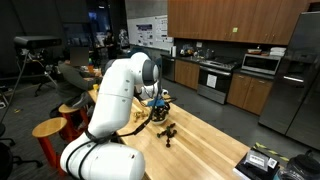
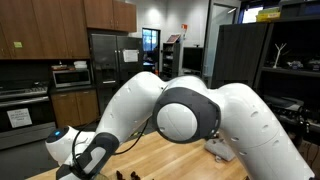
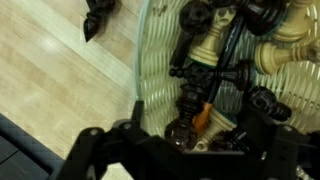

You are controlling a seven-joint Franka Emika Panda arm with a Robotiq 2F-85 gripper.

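A pale woven basket [image 3: 151, 65] holds several dark and light wooden chess pieces in the wrist view. Over it is my gripper, open, its dark fingers [image 3: 118, 148] set wide apart at the bottom of that view. Between and below the fingers are a dark piece [image 3: 182, 128] and a slim orange item [image 3: 204, 118], neither visibly gripped. Exterior view 1 has the gripper [image 1: 157, 103] low at the basket, and the arm partly hides both. From exterior view 2 the basket is mostly out of sight behind the arm.
Outside the basket, a dark piece [image 3: 97, 17] lies on the wooden table [image 3: 60, 75]. More dark pieces [image 1: 167, 132] are on the table in exterior view 1. The table's right side is mostly clear; red stools [image 1: 48, 128] stand off its left edge.
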